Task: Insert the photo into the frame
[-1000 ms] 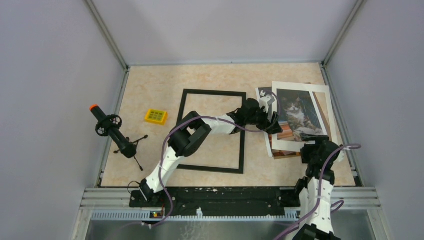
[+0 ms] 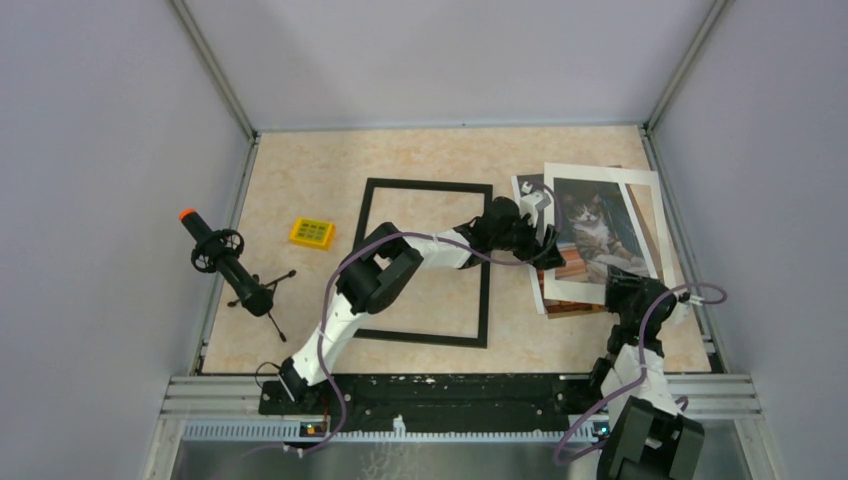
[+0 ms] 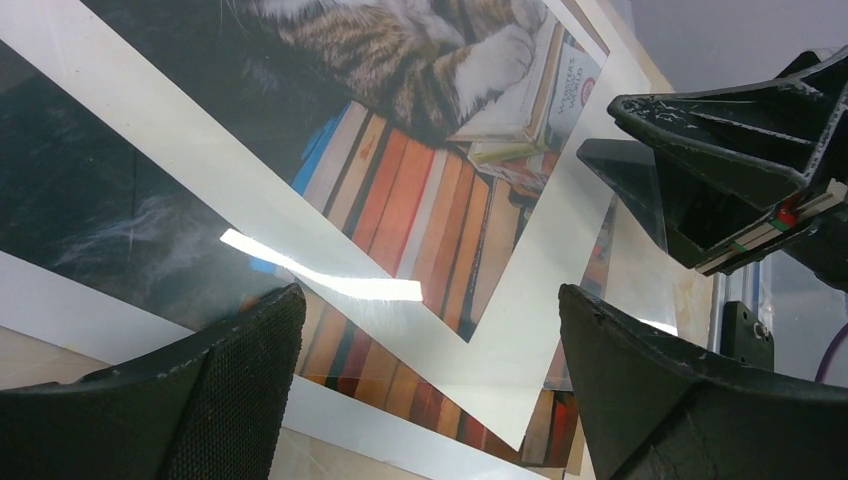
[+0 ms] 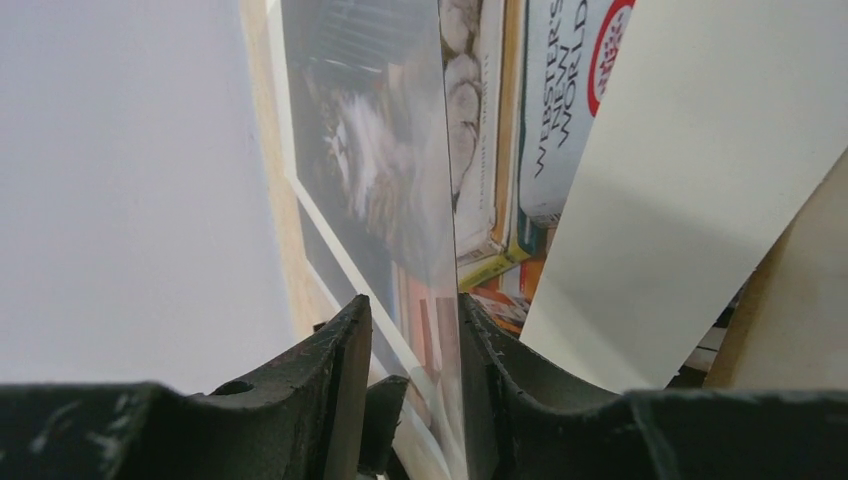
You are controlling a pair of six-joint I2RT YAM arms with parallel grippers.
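Note:
At the right of the table lies a stack of photos, with a white-bordered cat print (image 2: 590, 220) on top. My left gripper (image 2: 545, 248) is open over the stack's left side; in its wrist view, nothing held shows between the fingers. My right gripper (image 2: 620, 290) is at the stack's lower right corner, shut on the edge of a clear, see-through sheet (image 4: 400, 180), which rises between its fingertips. The black frame (image 2: 420, 341) lies in the middle, partly covered by my left arm.
A yellow object (image 2: 311, 233) sits left of the frame. A black stand with an orange-tipped tube (image 2: 225, 255) is at the far left. The table's back strip is clear.
My right wrist and arm have shifted and turned slightly at the stack's corner. The left arm and the photos look unchanged in the top view.

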